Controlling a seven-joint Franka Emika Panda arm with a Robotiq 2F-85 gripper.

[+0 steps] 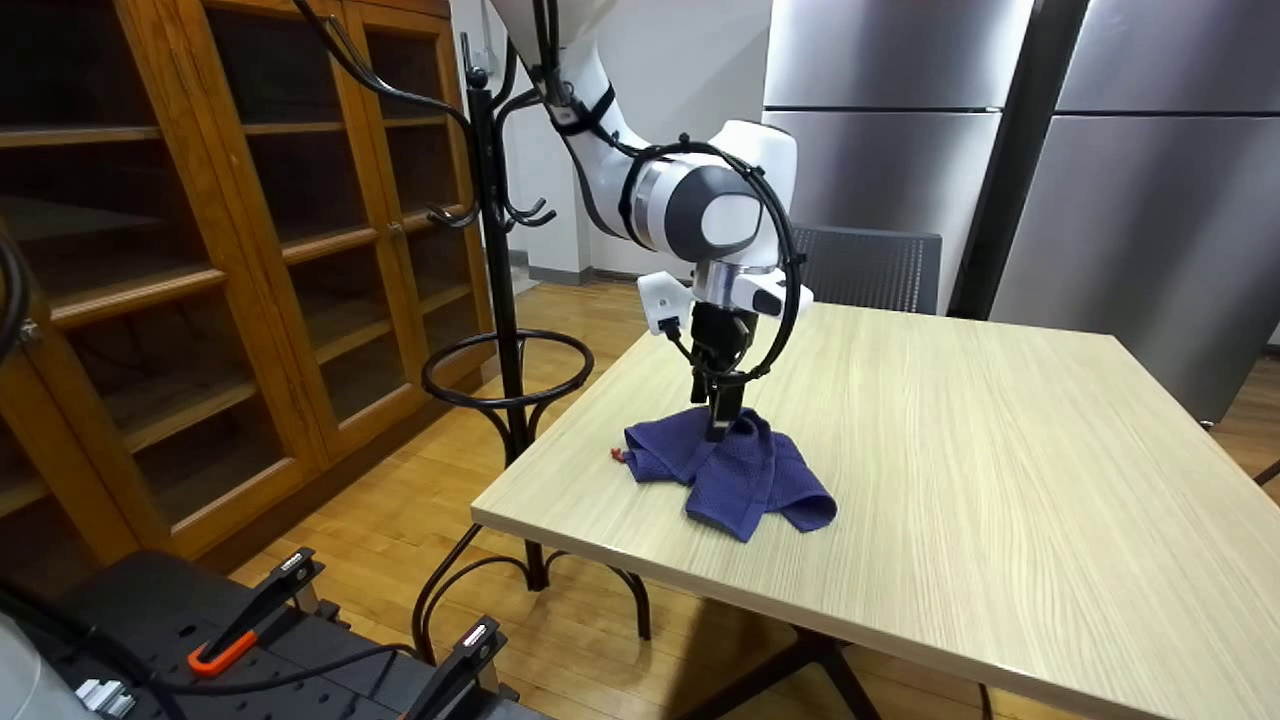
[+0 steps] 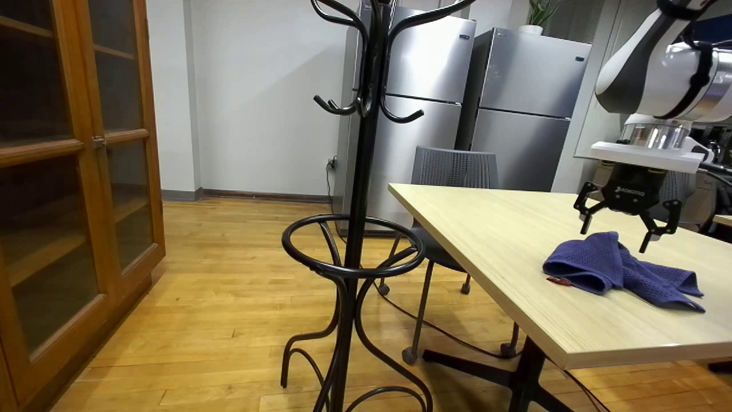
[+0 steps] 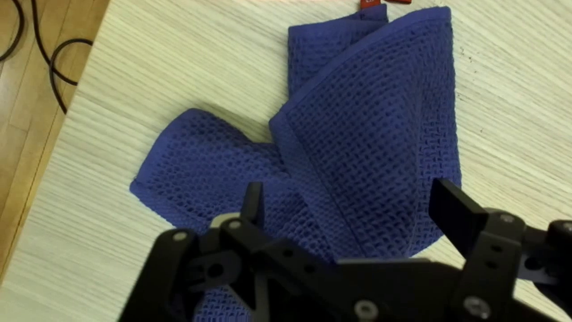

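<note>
A crumpled blue towel (image 1: 756, 474) lies folded over itself near the table's corner, its waffle weave plain in the wrist view (image 3: 364, 139). A small red tag (image 2: 559, 281) sticks out at one edge of the cloth. My gripper (image 2: 614, 237) points down just above the towel, its fingers spread wide with nothing gripped. From the wrist, the two fingertips (image 3: 254, 201) frame the folded middle of the cloth, one near its right edge. The gripper's body hides the towel's nearest part there.
Right of the towel the wooden table (image 1: 1020, 480) is bare. A black coat rack (image 2: 363, 171) stands on the floor beside the table's edge. A grey chair (image 2: 453, 168) sits at the far side, with refrigerators behind it.
</note>
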